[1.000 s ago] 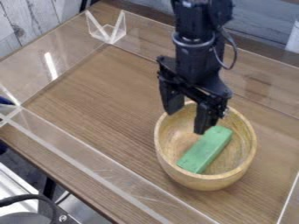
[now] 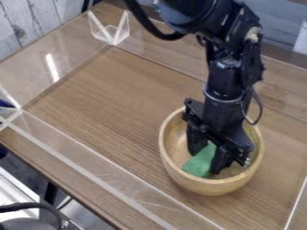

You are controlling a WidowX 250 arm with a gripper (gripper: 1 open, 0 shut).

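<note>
The black robot arm (image 2: 216, 81) reaches down from the top into a round wooden bowl (image 2: 210, 184) at the right of centre. My gripper (image 2: 216, 148) is low inside the bowl, over a green oblong object (image 2: 198, 164) and partly covering it. The dark fingers blend together, so I cannot tell whether they are shut on the green object.
A clear plastic corner piece stands at the top left. The wooden table (image 2: 102, 108) is bare left of the bowl. A black cable and fitting (image 2: 36, 216) lie at the bottom left.
My gripper has moved down from above the bowl into it, and now covers much of the green object.
</note>
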